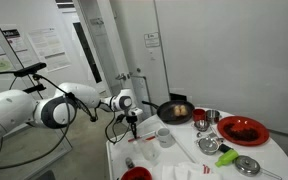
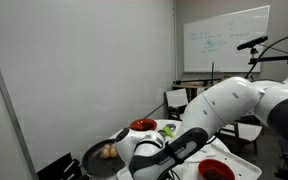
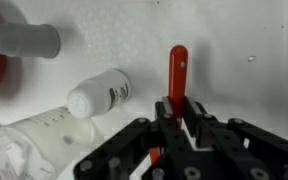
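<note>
An orange-red stick-like object [image 3: 178, 72] is held in my gripper. In the wrist view its rounded end juts out past the fingertips, and another bit of it shows below between the fingers. In exterior view 1 my gripper [image 1: 133, 131] hangs at the left part of the white table [image 1: 121, 160], beyond the red bowl [image 1: 137, 174]; whether the object touches the table cannot be told. Exterior view 2 has the arm [image 2: 219, 105] across its middle, with the fingers hard to make out.
Close by in the wrist view are a white bottle [image 3: 99, 93], a greyish bottle [image 3: 22, 40] and a clear measuring jug [image 3: 42, 145]. Farther right stand a white mug [image 1: 165, 138], a dark pan [image 1: 168, 113], a red plate [image 1: 242, 130] and a green item [image 1: 227, 158].
</note>
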